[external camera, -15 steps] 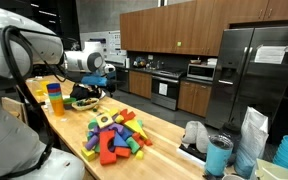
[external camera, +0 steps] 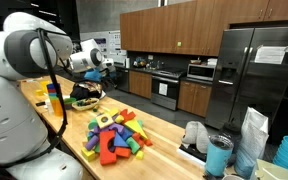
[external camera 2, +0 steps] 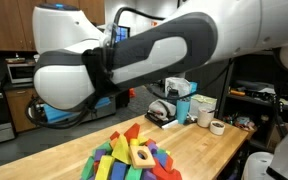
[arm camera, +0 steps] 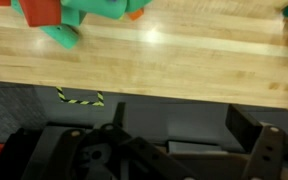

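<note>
My gripper stands open over the near table edge in the wrist view, its dark fingers wide apart and nothing between them. A heap of coloured blocks [external camera: 114, 135] lies on the wooden table in exterior view 1, with red, yellow, blue and green pieces. The same pile [external camera 2: 134, 160] appears low in exterior view 2, below the arm. A red block [arm camera: 41, 12] and a green block [arm camera: 64, 36] show at the upper left of the wrist view, clear of the fingers.
A blue cup [external camera: 218, 154], a clear bag [external camera: 252, 140] and a grey cloth item [external camera: 196, 134] stand at the table's right. A colourful stack [external camera: 54, 98] and a dark rack [external camera: 85, 94] are at the left. Bare table [external camera: 164, 138] lies right of the blocks.
The arm's white links reach rightward in exterior view 1, passing above the colourful stack. The block heap looks unmoved.
</note>
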